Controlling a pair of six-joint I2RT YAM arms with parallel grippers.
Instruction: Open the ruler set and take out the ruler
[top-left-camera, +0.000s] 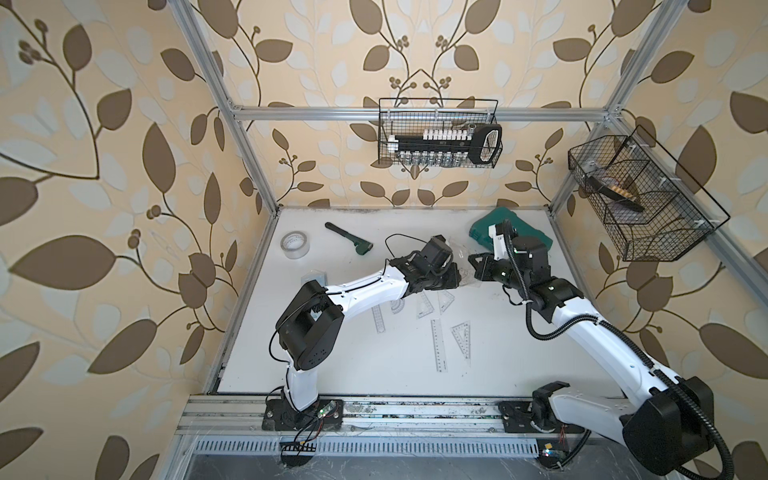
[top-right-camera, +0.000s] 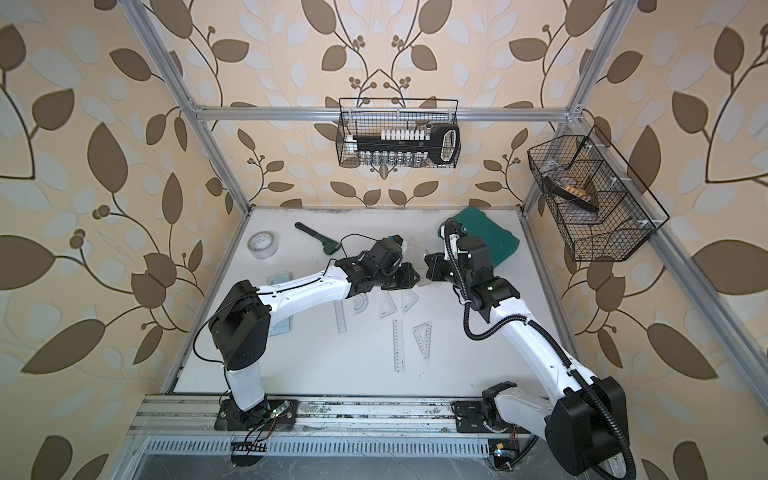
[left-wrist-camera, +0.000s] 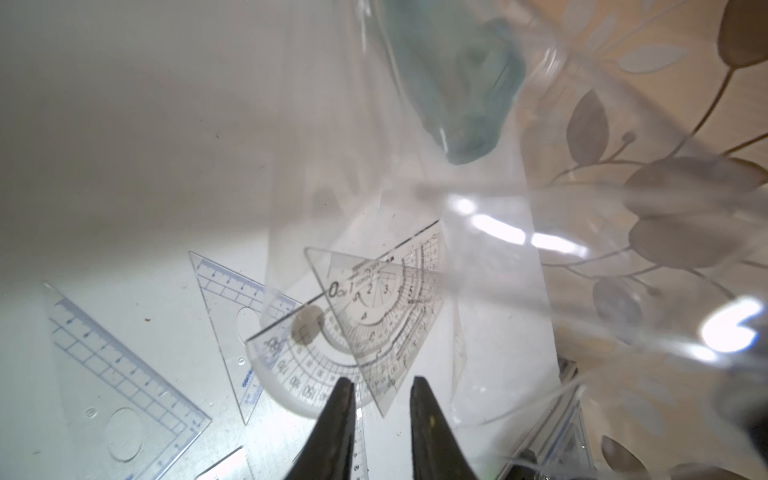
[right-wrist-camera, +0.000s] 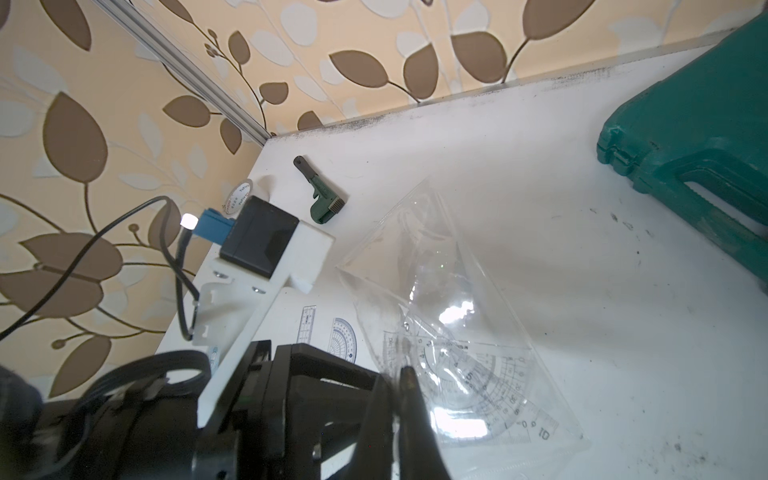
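Note:
A clear plastic pouch (right-wrist-camera: 448, 304) with a protractor and a triangle (left-wrist-camera: 384, 312) inside hangs between the grippers. My left gripper is partly open in its wrist view, its fingertips below the pouch's pieces; whether it touches the plastic cannot be told. My right gripper is shut at the pouch's edge, with any plastic between its fingers thin and hard to make out. Loose triangles (top-right-camera: 422, 340) and a straight ruler (top-right-camera: 398, 345) lie on the white table (top-right-camera: 312, 360), along with a small protractor (top-right-camera: 361, 304).
A green case (top-right-camera: 494, 240) lies at the back right, a green wrench (top-right-camera: 316, 237) and a tape roll (top-right-camera: 262, 245) at the back left. Wire baskets (top-right-camera: 398, 133) hang on the frame above. The front corners of the table are clear.

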